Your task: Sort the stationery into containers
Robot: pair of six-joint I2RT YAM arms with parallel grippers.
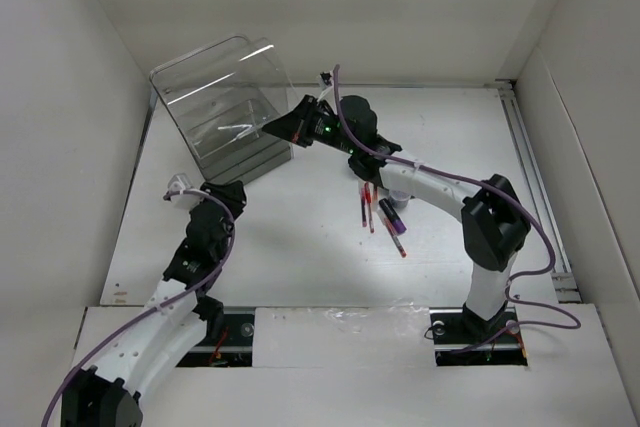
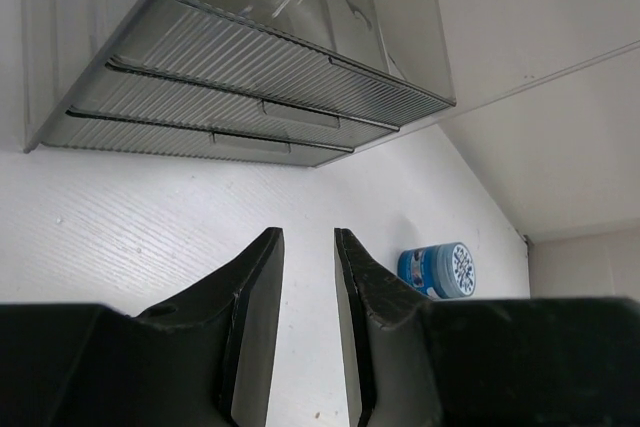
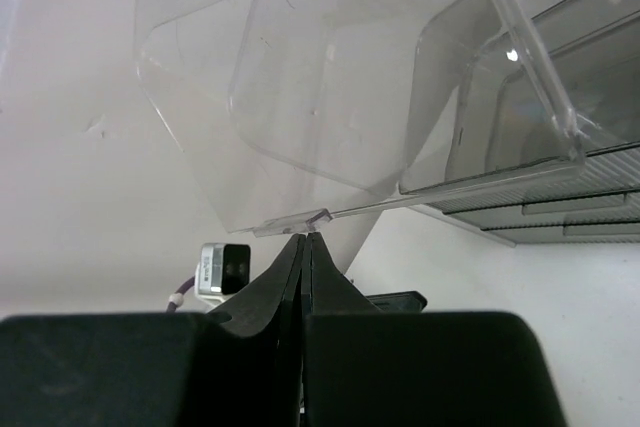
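Note:
A clear multi-tier container (image 1: 225, 132) stands at the back left, its clear front flap (image 3: 330, 97) raised. My right gripper (image 1: 270, 129) is shut at the flap's lower edge, with nothing visible between its fingers in the right wrist view. My left gripper is part open and empty, in front of the container at the lower left of the top view. Several pens and markers (image 1: 390, 217) lie on the table at centre right, partly under the right arm. A blue round tub (image 2: 435, 270) sits on the table in the left wrist view.
The table (image 1: 300, 247) is clear in front of the container, between the left arm and the pens. Walls surround the table on the back and both sides.

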